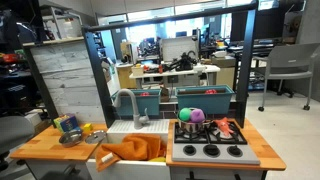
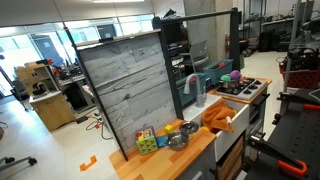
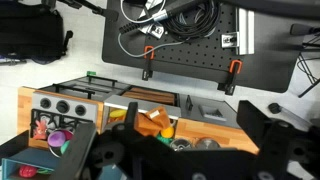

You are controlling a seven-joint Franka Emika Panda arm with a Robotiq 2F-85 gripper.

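My gripper shows as dark shapes along the bottom of the wrist view. It is open, its fingers wide apart, with no object seen held between them. Past it, well away, lies the toy kitchen counter. An orange cloth is draped over the sink and its front edge, partly covering something yellow. On the stove sits a pot with a green ball and a purple ball, beside a reddish-pink item. Metal bowls stand left of the sink, close to small colourful boxes.
Behind the counter are teal bins and a grey faucet. Black posts and a wooden back panel rise beside it. Cables and clamps lie on the black robot table. Bare wood lies right of the stove.
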